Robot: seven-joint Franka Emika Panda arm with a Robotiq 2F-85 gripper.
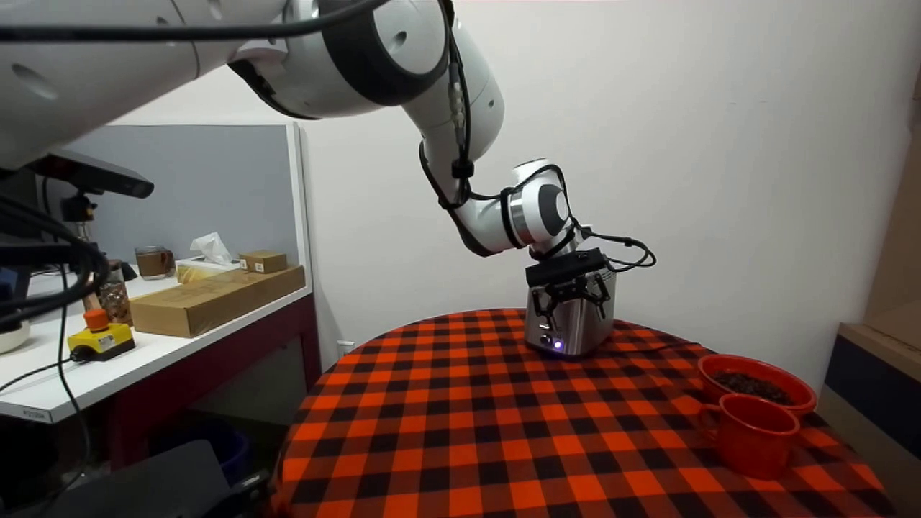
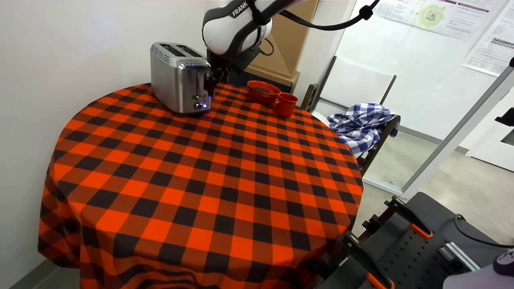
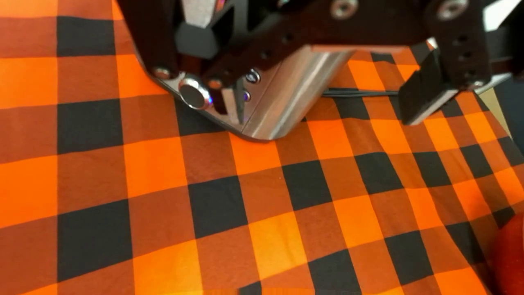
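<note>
A silver two-slot toaster (image 2: pixel 168 82) stands upright at the table's wall side, its small light glowing beside a round knob (image 3: pixel 193 93). On its front end I make out a dark lever (image 2: pixel 198 97); in exterior view 1 my gripper largely covers that area. My gripper (image 1: pixel 573 312) hangs at this front end, pointing down, its fingers spread wide. In the wrist view one finger (image 3: pixel 232 105) overlaps the toaster's front while the other (image 3: pixel 425 93) hangs out over the cloth. The toaster's metal corner shows between them.
A red bowl (image 1: pixel 717 362) of small dark pieces and a red mug (image 1: pixel 755 449) stand at the table's right edge. A dark cord (image 1: pixel 665 348) runs from behind the toaster. The checked tablecloth (image 2: pixel 207 178) is otherwise bare.
</note>
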